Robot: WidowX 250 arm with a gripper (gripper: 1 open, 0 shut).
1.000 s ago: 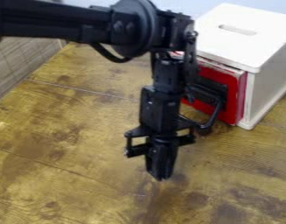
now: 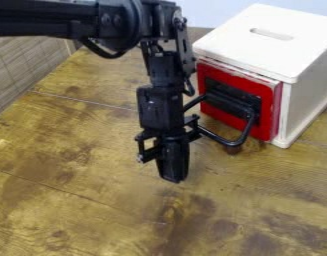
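My black gripper (image 2: 174, 164) hangs point-down just above the wooden table, shut, with nothing visible between its fingers. It is left of and in front of a white box (image 2: 269, 40) with a red-framed front (image 2: 265, 105). A black bar handle (image 2: 233, 140) sticks out from that front, near my wrist; whether they touch I cannot tell.
The wooden table (image 2: 72, 190) is clear to the left and in front. A tiled surface (image 2: 19, 70) lies at the left edge. The box takes up the back right.
The arm rose and shifted left. The gripper now sits a little left of where it was about a second ago. The box has not visibly moved.
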